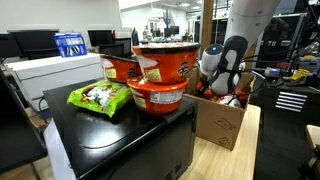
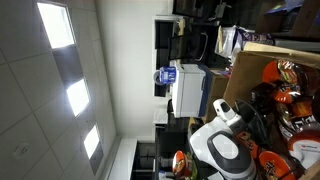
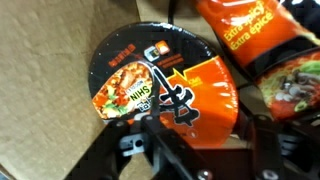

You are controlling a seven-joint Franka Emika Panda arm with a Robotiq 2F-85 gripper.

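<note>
A round noodle bowl [image 3: 165, 85] with a black and red-orange lid lies face up below my gripper in the wrist view. My gripper is partly open at the bottom edge of that view, its fingers standing near the bowl's lower rim. Whether they touch the bowl I cannot tell. Red "Extra spicy" noodle packs [image 3: 270, 40] lie right beside the bowl. In exterior view 1 the white arm [image 1: 222, 68] reaches down into the cardboard box [image 1: 220, 125], and its walls and contents hide the fingertips there.
Several red bowls and packs [image 2: 290, 75] fill the box around the arm in exterior view 2. Bare cardboard [image 3: 45, 75] shows left of the bowl. On the black counter [image 1: 110, 130] stand stacked red noodle bowls [image 1: 158, 95] and a green snack bag [image 1: 100, 95].
</note>
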